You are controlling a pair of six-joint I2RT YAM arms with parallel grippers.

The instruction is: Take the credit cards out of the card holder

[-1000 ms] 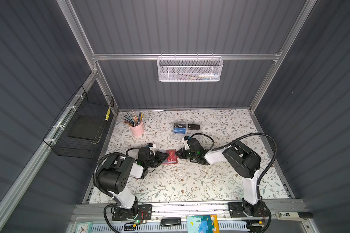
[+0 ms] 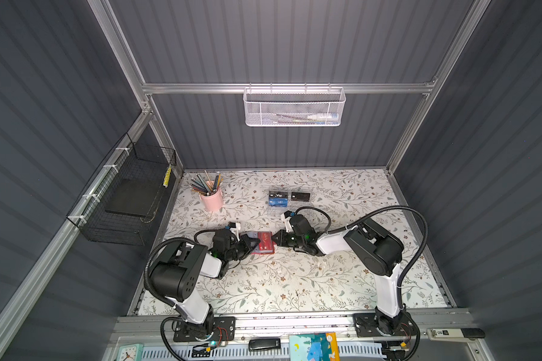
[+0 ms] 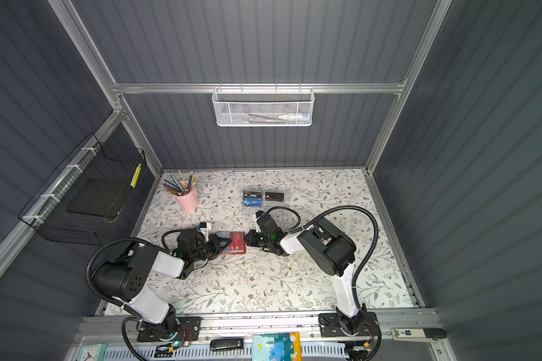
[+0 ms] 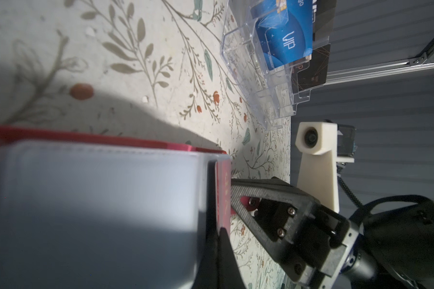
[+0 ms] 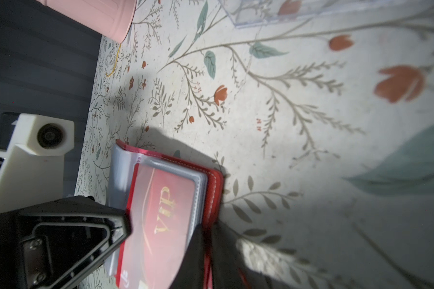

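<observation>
The card holder, with a red cover point(image 5: 216, 185) and clear pocket pages point(image 4: 101, 207), lies open on the table between my two grippers. A red VIP card point(image 5: 164, 212) sits in a pocket, its left edge showing past the sleeve. My left gripper is shut, its tips at that card edge; whether the edge is between them I cannot tell. On the opposite side, my right gripper is shut on the holder's red border. Its fingertips also show in the top left view, against the holder's right edge.
Behind the holder stands a clear card stand point(image 2: 277, 210) with a blue card point(image 2: 277, 202) and black cards point(image 2: 300, 196). A pink pencil cup point(image 2: 212, 202) is at the back left. The table front is clear.
</observation>
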